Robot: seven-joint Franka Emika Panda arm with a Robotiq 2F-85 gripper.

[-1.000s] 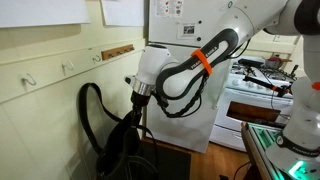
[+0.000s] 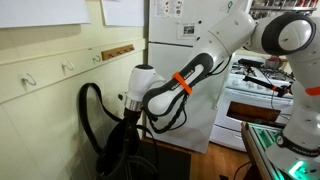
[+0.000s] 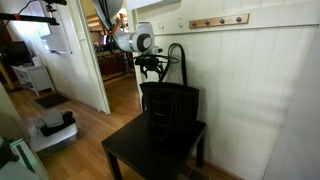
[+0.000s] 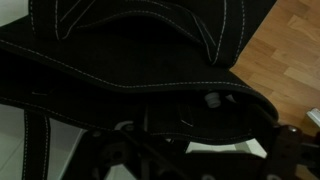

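A black tote bag point(image 2: 122, 142) with white stitching stands on a black table against the white wall. One of its long handles point(image 2: 86, 112) arches above it on the wall side. My gripper point(image 3: 153, 66) is above the bag's upper edge. In the wrist view the black cloth point(image 4: 140, 55) fills much of the picture, with the bag's opening edge just beyond my open gripper. Dark fingers against dark fabric make it hard to tell whether any cloth lies between them.
The wall carries a rail of hooks point(image 3: 236, 19), one section of it wooden. Bare table top point(image 3: 130, 140) shows in front of the bag. A white fridge point(image 2: 190, 95) and a stove point(image 2: 255, 95) stand farther back.
The arm has come down and a little toward the wall, bringing the gripper lower beside the bag's handles. The bag has stayed in nearly the same place.
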